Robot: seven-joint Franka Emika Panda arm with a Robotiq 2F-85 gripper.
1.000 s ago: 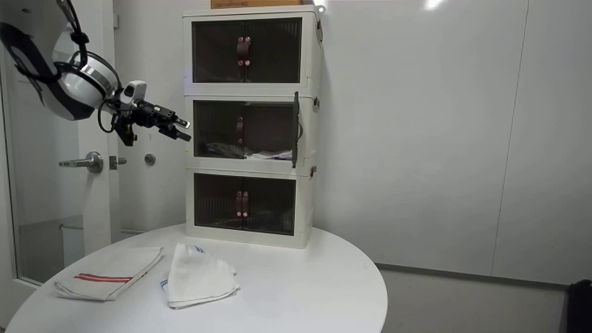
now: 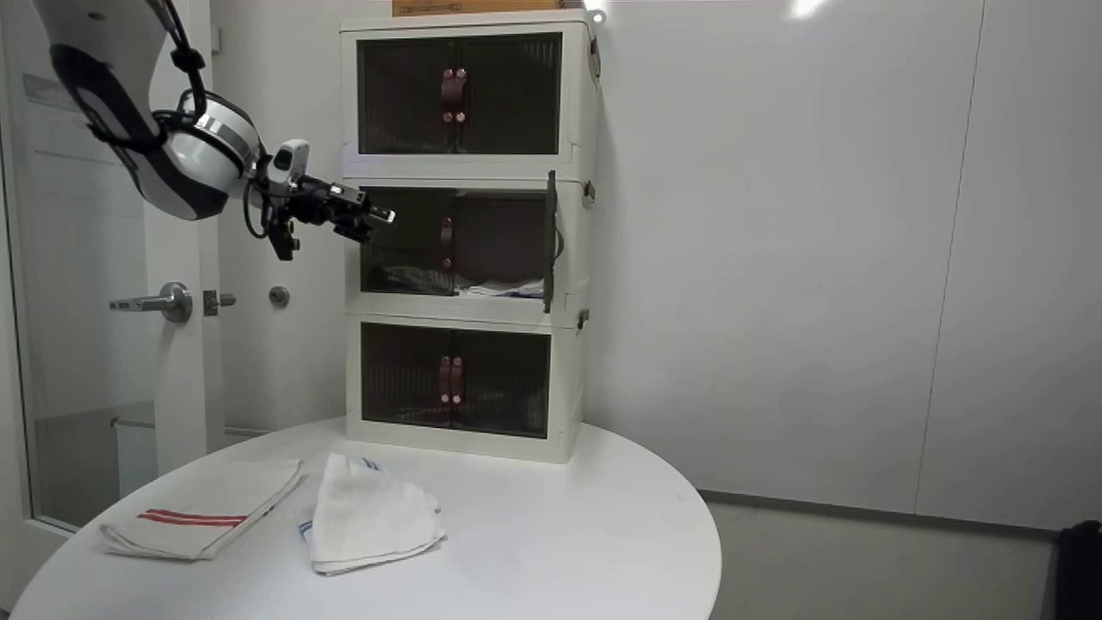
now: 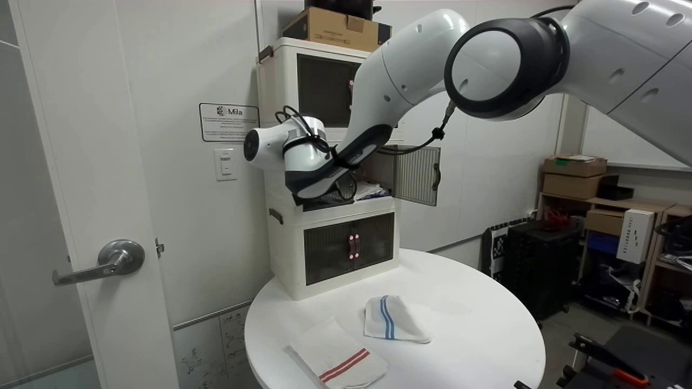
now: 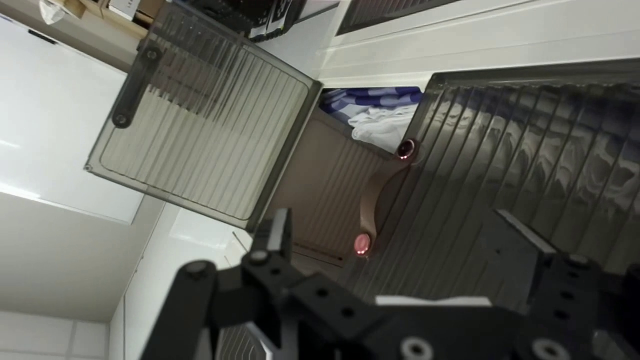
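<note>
My gripper [image 2: 379, 226] hangs before the left half of the cabinet's middle compartment, and its open fingers hold nothing. In the wrist view the closed left door [image 4: 510, 156] fills the right side. Its curved brown handle [image 4: 370, 195] appears between my two fingers in that picture, with no finger touching it that I can see. The right door [image 4: 210, 120] of this compartment stands swung out. Through the opening, folded white cloth [image 4: 384, 125] and blue-and-white checked cloth [image 4: 372, 96] show inside. In exterior view 2 the arm hides the gripper.
On the round white table [image 2: 578, 537] lie a red-striped towel [image 2: 207, 506] and a blue-striped towel [image 2: 372, 517]. The cabinet's top doors [image 2: 403, 98] and bottom doors [image 2: 403, 377] are closed. A cardboard box [image 3: 334, 29] sits on top. The table's right side is bare.
The gripper has moved right and slightly up, from left of the cabinet to in front of the middle compartment's left door. Doors and towels look unchanged.
</note>
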